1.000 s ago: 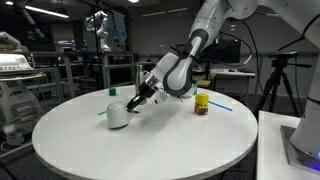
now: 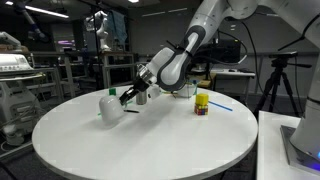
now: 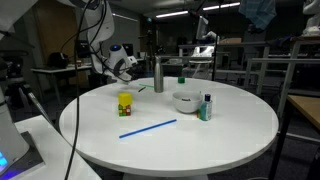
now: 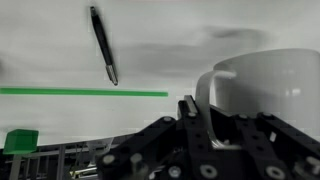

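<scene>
A white cup-like container (image 2: 112, 108) tilts at the left of the table in exterior view 1, with my gripper (image 2: 126, 98) at its right side. In the wrist view the same white container (image 4: 275, 85) fills the right side, its curved rim running down between the fingers, and the gripper is shut on that rim. Whether its base touches the table cannot be told.
In the wrist view lie a black pen (image 4: 103, 45), a green stick (image 4: 85, 93) and a green block (image 4: 20, 141). Elsewhere on the table are a yellow item (image 3: 125, 103), a blue stick (image 3: 148, 128), a white bowl (image 3: 187, 102), a small bottle (image 3: 205, 108) and a grey bottle (image 3: 158, 76).
The gripper and white container have moved left and slightly up in exterior view 1. The container remains held throughout.
</scene>
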